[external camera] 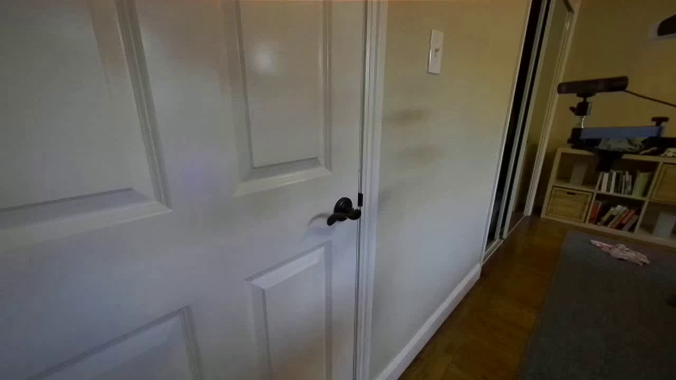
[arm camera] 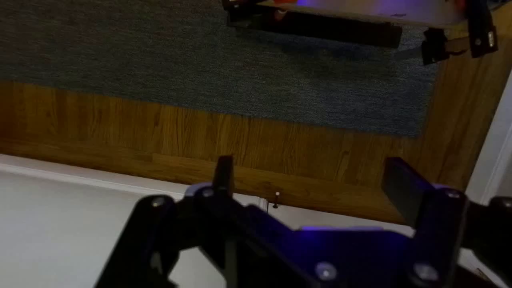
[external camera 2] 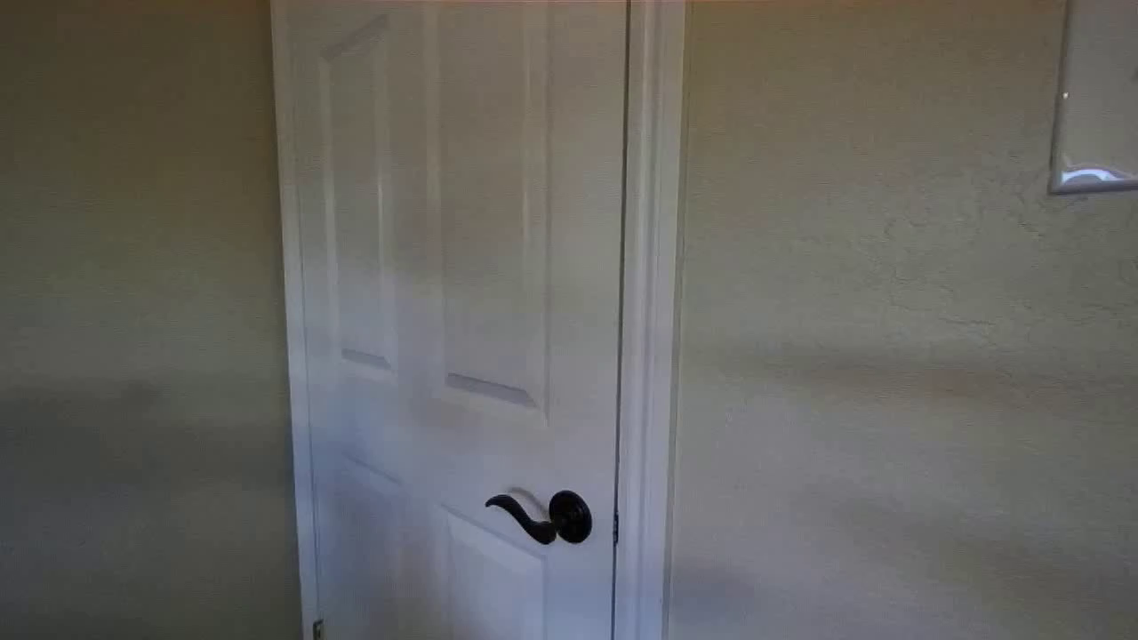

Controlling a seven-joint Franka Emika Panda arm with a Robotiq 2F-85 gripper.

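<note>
A white panelled door (external camera: 209,228) stands in its frame, apparently closed, with a dark lever handle (external camera: 344,212) near its right edge. The second exterior view shows the same door (external camera 2: 581,320) from another angle, its curved handle (external camera 2: 541,518) reaching leftward from a round plate. In the wrist view my gripper is open, fingers wide apart, nothing between them. It looks down over the wooden floor (arm camera: 192,132), beside the bottom of a white wall and door. Neither exterior view shows the gripper, and the wrist view does not show the handle.
A grey rug (arm camera: 192,57) covers the floor, and dark equipment (arm camera: 331,31) stands over its edge in the wrist view. A pinkish cloth (external camera: 621,251) lies on the rug. Further back is a shelf (external camera: 624,161) with books and baskets. A light switch (external camera: 435,51) sits beside the door.
</note>
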